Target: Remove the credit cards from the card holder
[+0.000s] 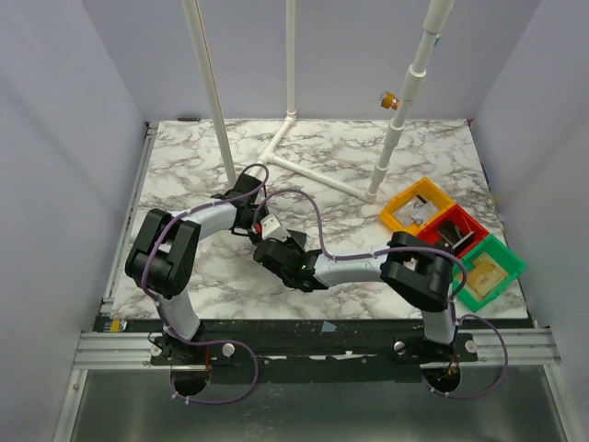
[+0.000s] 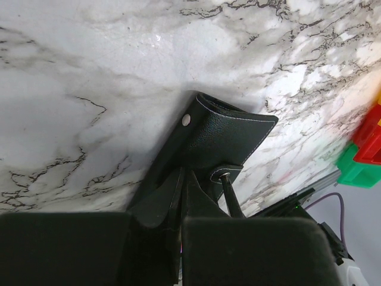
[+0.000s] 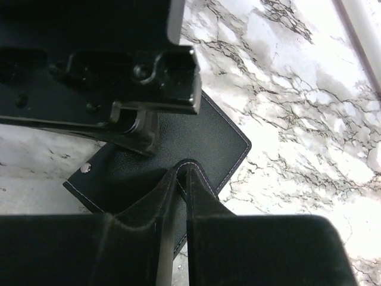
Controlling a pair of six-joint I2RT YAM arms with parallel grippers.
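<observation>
A black leather card holder with a stud and a stitched strap lies on the marble top, seen in the left wrist view [image 2: 229, 134] and the right wrist view [image 3: 208, 131]; no cards show. Both arms meet over it in the top view. My left gripper is shut, its tips low at the holder, nothing visible between its fingers. My right gripper has its tips at the holder's strap, close together; whether they hold the strap or are slightly apart I cannot tell.
Yellow [image 1: 398, 217], red [image 1: 474, 228] and green [image 1: 506, 267] bins stand at the right. White pipes [image 1: 322, 180] stand behind the arms. The front of the marble top is largely clear.
</observation>
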